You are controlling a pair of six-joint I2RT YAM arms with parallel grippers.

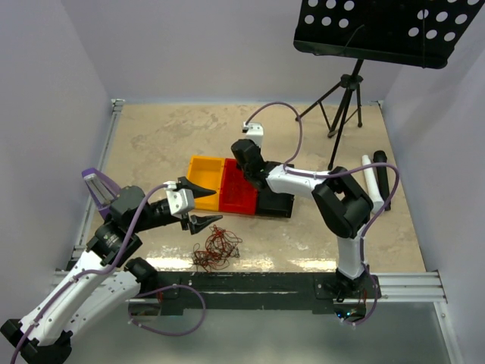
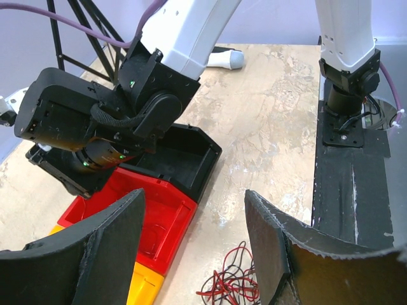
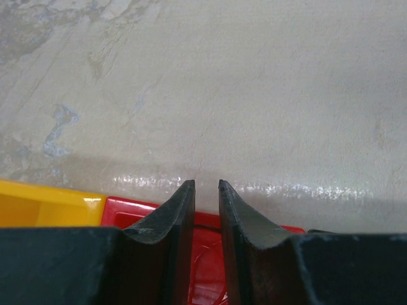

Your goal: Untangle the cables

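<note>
A tangle of red and dark cables [image 1: 217,247] lies on the table in front of the bins; the left wrist view also shows part of these cables [image 2: 234,283]. My left gripper [image 1: 218,205] stands wide open above and behind the tangle, nothing between its fingers. My right gripper is over the red bin [image 3: 206,270], its fingers parted by a narrow gap. Nothing is clearly held there. Inside the red bin a thin curved strand [image 2: 154,236] shows faintly. From above, the right arm hides its fingertips.
A yellow bin [image 1: 203,170] and a black bin [image 1: 274,203] flank the red one. The black stand [image 1: 347,85] rises at the back right. White [image 1: 372,182] and black [image 1: 381,178] cylinders lie by the right edge. Bare table surrounds the tangle.
</note>
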